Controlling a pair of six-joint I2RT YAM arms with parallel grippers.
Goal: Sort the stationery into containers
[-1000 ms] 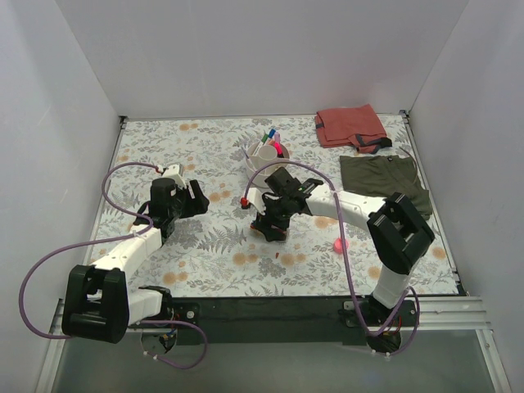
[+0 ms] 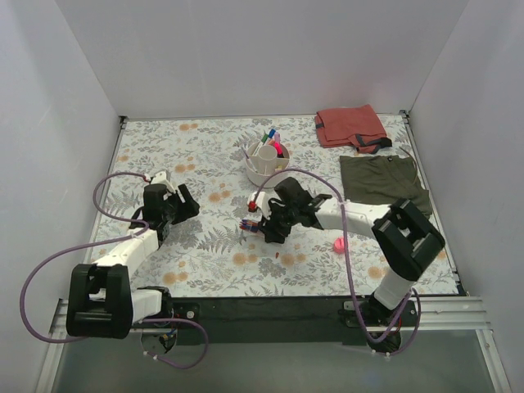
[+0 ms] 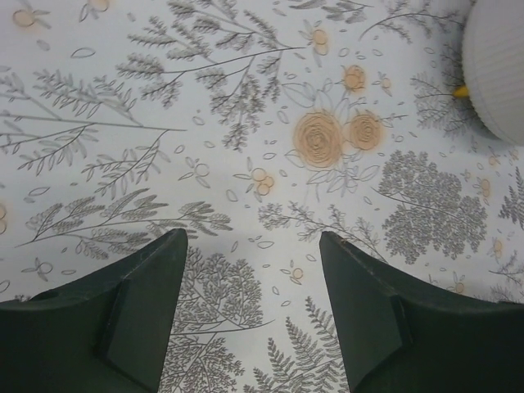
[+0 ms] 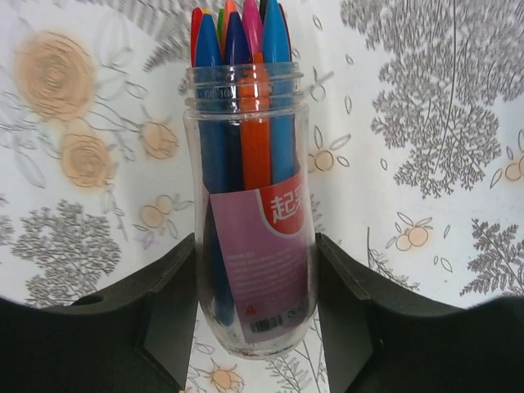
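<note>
Between the fingers of my right gripper lies a clear jar of coloured pens [image 4: 266,262] with a pink and red label. Both fingers [image 4: 348,286] meet its sides, with the gripper shut on it and the fingers wide apart. In the top view the right gripper [image 2: 266,233] hides most of the jar, and only pen tips [image 2: 249,225] show. My left gripper is open and empty over bare cloth. A white round container [image 2: 268,168] holding markers and a white cup stands at the back centre.
At the back right lie a red pouch [image 2: 350,127] and a dark green pouch [image 2: 385,182]. A small pink object [image 2: 339,245] sits right of centre, and a tiny orange piece [image 2: 277,255] lies near the right gripper. Front and left cloth areas are mostly clear.
The left arm has shifted slightly left and forward. My right arm has swung a little, its elbow moving right, and more of the pen tips now shows left of the gripper.
</note>
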